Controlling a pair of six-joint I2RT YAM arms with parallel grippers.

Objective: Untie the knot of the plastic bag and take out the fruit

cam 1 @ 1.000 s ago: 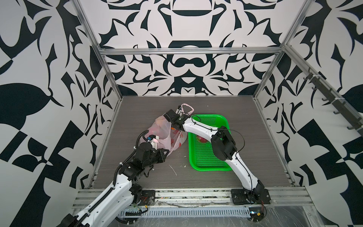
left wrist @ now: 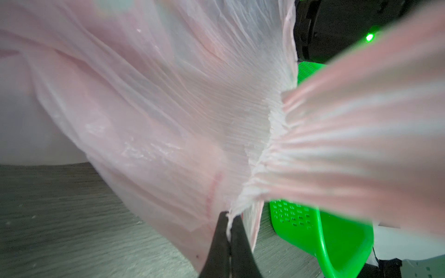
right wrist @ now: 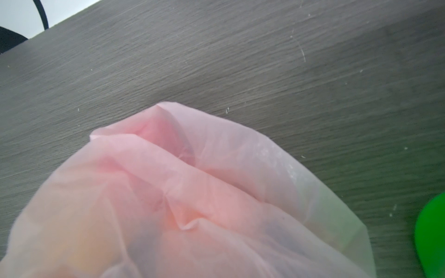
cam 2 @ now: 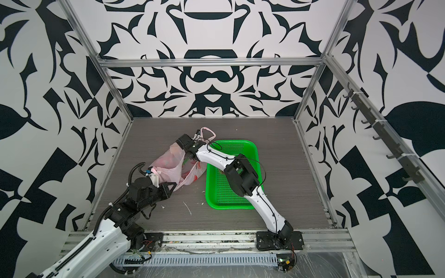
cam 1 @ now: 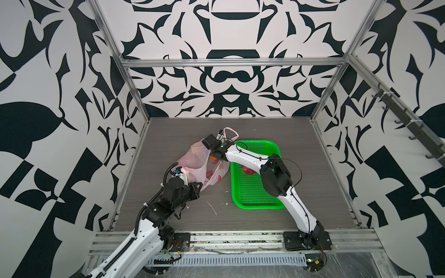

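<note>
A thin pink plastic bag (cam 1: 194,164) lies on the table left of the green basket, with orange and pink contents showing dimly through it in the right wrist view (right wrist: 185,194). My left gripper is shut on a gathered strand of the bag at its near left side. My right gripper is bent over the bag's far upper part; its fingers are hidden in the top views and out of sight in the right wrist view. A red fruit (cam 1: 247,170) sits in the basket, partly under the right arm.
The green basket (cam 1: 257,203) stands right of the bag, with the right arm (cam 2: 241,176) stretched across it. The dark table (cam 1: 324,194) is clear to the far right and at the back left. Patterned walls and metal rails border it.
My left gripper and arm have moved slightly back and left, drawing the bag's near part with them. The right arm has shifted very slightly.
</note>
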